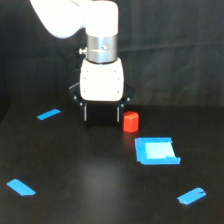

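A small red block (130, 121) stands on the black table right of centre. My white gripper (102, 113) reaches down just left of it, open, with its two dark fingers spread apart. The right finger (119, 112) is right beside the block's left side; whether they touch I cannot tell. Nothing shows between the fingers. To the right of the block, a white square framed in blue tape (157, 160) is on the table.
Single strips of blue tape mark the table at the back left (48, 114), front left (21, 187) and front right (191, 196). A dark curtain (180, 50) hangs behind. The middle front of the table is clear.
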